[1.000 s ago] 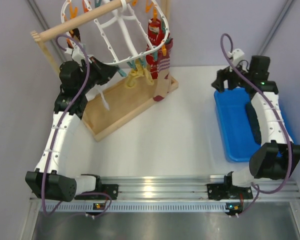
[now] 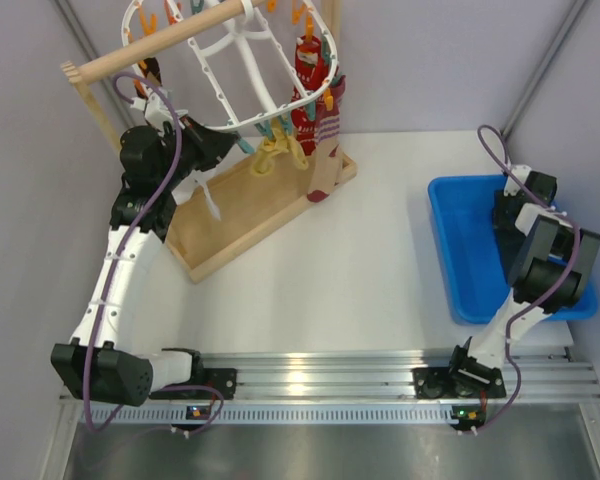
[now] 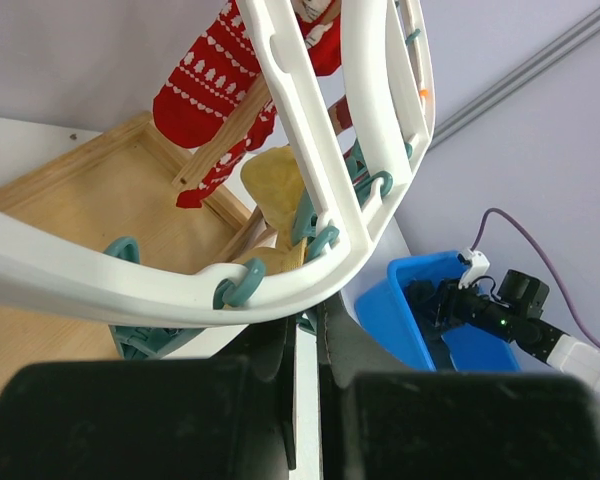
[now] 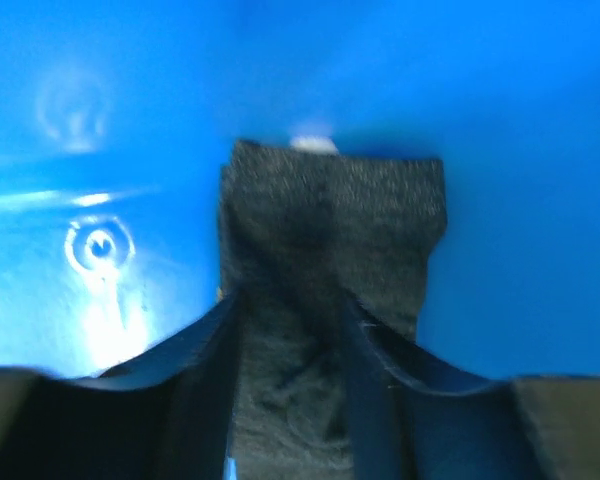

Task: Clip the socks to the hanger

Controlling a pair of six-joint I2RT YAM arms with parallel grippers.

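In the blue tray a dark grey sock lies flat, its upper edge toward the top of the right wrist view. Over it my right gripper stands part open, the fingers apart, with sock fabric showing in the gap. My left gripper is shut at the lower rim of the white hanger, apparently on a teal clip, mostly hidden by the fingers and rim. Red patterned socks, a striped sock and a yellow sock hang from the hanger.
The blue tray sits at the table's right, close to the wall. A wooden stand supports the hanger at the left. Between stand and tray the white table is clear.
My right arm has moved rightward and down from above the tray's far left corner to the sock inside it. The left arm and hanger stay put.
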